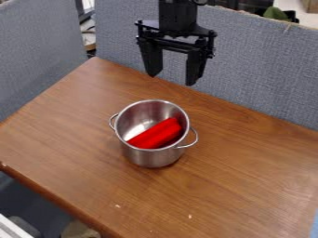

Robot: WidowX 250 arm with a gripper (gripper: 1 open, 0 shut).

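A steel pot (pixel 152 156) with two side handles stands on the wooden table (pixel 236 177), a little left of the middle. Inside it lies a red elongated object (pixel 156 132). My black gripper (pixel 176 65) hangs open above the back of the table, higher than the pot and behind it, its two fingers wide apart and nothing between them.
Grey padded panels (pixel 261 70) line the back and left side of the table. The table is bare to the left and right of the pot. Its front left edge drops to a darker area below.
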